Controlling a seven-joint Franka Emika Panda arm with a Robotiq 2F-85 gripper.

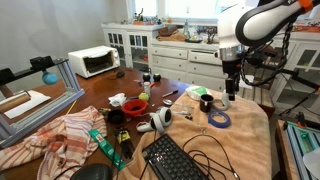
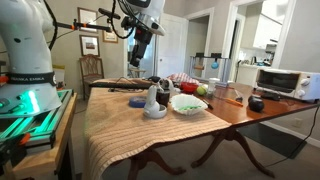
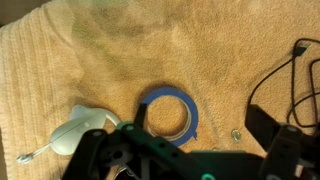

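My gripper (image 1: 228,80) hangs above the far right part of the table, its fingers open and nothing between them. In the wrist view its dark fingers (image 3: 275,132) spread at the bottom of the frame. A blue tape ring (image 3: 190,108) lies flat on the tan cloth, below and between the fingers; the left finger partly covers its near edge. Left of the ring is a white object (image 3: 72,132) with a thin pointed end. Exterior view 2 shows a white upright piece (image 2: 153,97) at a small white bowl (image 2: 155,112), with the gripper (image 2: 135,58) well above the table.
A black mug (image 1: 206,104) stands close to the tape ring. A black keyboard (image 1: 180,160) and loose cables (image 3: 294,75) lie nearby. Farther off are a white fluted bowl (image 2: 188,104), a red colander (image 1: 135,106) and a striped towel (image 1: 68,135). Bare cloth (image 3: 210,40) extends beyond the ring.
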